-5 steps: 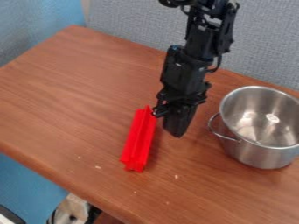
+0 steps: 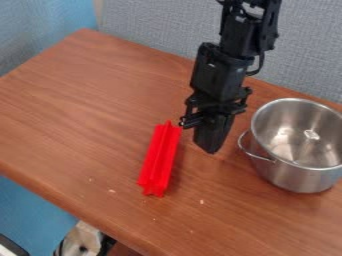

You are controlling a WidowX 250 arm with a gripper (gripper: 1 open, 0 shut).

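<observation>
A bright red elongated object, like a bundle of bars, lies lengthwise on the wooden table. My black gripper hangs just beyond its far end, slightly to the right, with its tip low over the table. It is shut, and nothing shows between its fingers. To the right stands a steel pot with side handles, empty as far as shows.
The left and back of the table are clear. Grey and blue padded walls stand behind. The table's near-left edge drops to a blue surface with some clutter below.
My arm has shifted slightly to the right. The red object and the pot have not moved.
</observation>
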